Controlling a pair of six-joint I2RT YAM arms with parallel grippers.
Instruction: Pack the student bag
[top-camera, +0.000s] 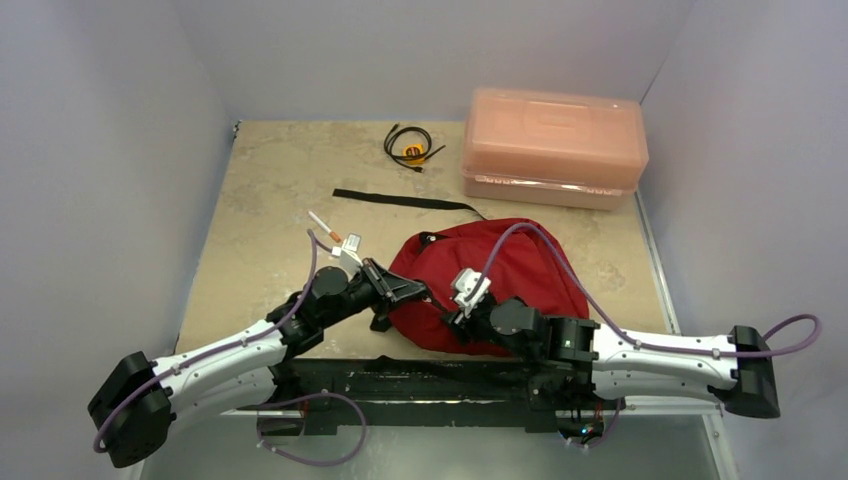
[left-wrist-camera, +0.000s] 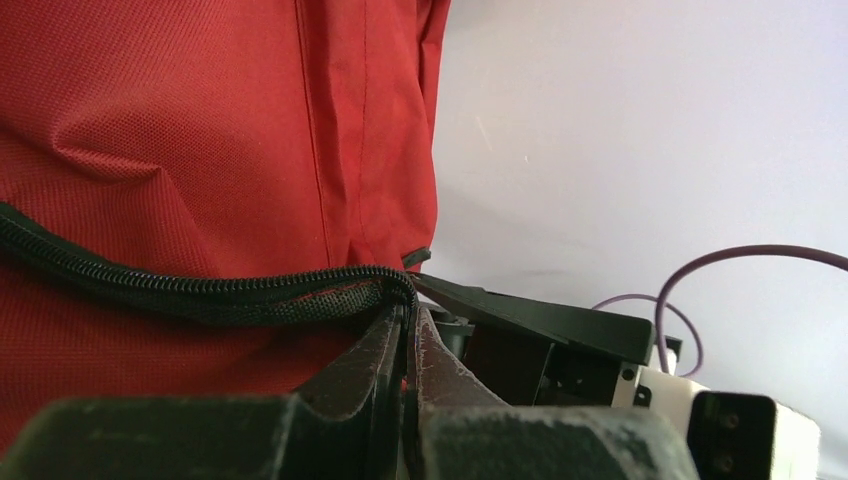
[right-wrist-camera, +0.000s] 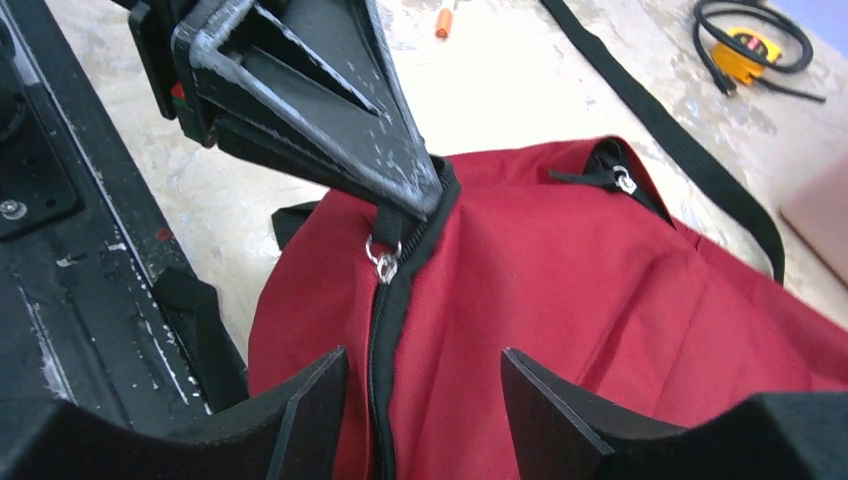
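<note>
The red bag (top-camera: 470, 260) lies on the table's near middle. My left gripper is shut on the black pull tab of the bag's zipper, as the right wrist view shows. In the right wrist view the zipper's tape runs down from the left gripper, with a metal zipper slider (right-wrist-camera: 388, 265) just below its fingers. My right gripper stands open over the lower stretch of zipper, with the tape between its spread fingers.
A pink lidded case (top-camera: 555, 145) stands at the back right. A coiled cable (top-camera: 395, 135) with a yellow tape measure (top-camera: 413, 154) lies at the back middle. A long black strap (top-camera: 395, 198) crosses the table behind the bag. The left of the table is mostly clear.
</note>
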